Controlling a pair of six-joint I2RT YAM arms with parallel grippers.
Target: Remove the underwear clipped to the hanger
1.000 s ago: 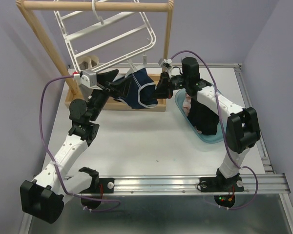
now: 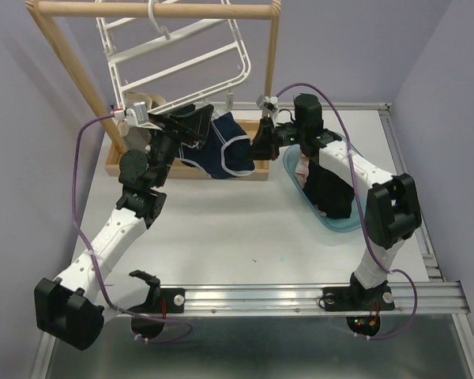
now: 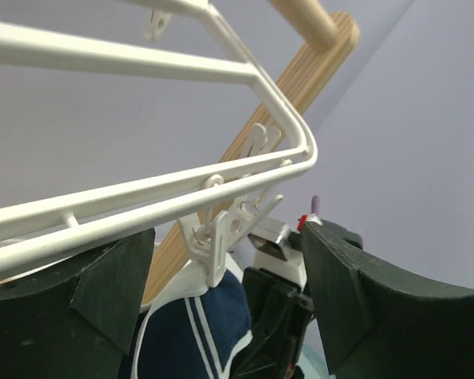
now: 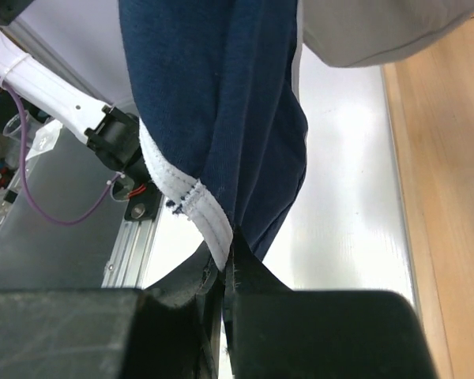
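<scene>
The navy underwear [image 2: 225, 150] with white trim hangs below the white hanger rack [image 2: 197, 97]. My right gripper is shut on its white-edged band, and the cloth [image 4: 221, 103] stretches upward from there. In the left wrist view a white clip [image 3: 219, 245] on the rack's lower bar sits between the spread fingers of my left gripper, which is part open. White trim of the underwear [image 3: 182, 339] reaches the clip's lower end; whether the clip still pinches it, I cannot tell. The left gripper [image 2: 196, 125] covers that spot from above.
A wooden frame [image 2: 154, 9] carries the rack. Beige cloth [image 2: 141, 118] hangs at the rack's left, beside my left wrist. A blue basket [image 2: 332, 223] with dark and pink clothes lies under the right arm. The white table's middle [image 2: 245, 229] is clear.
The rack has swung slightly, and my left gripper has shifted a little since about a second ago. My right arm stays in place, still gripping the underwear.
</scene>
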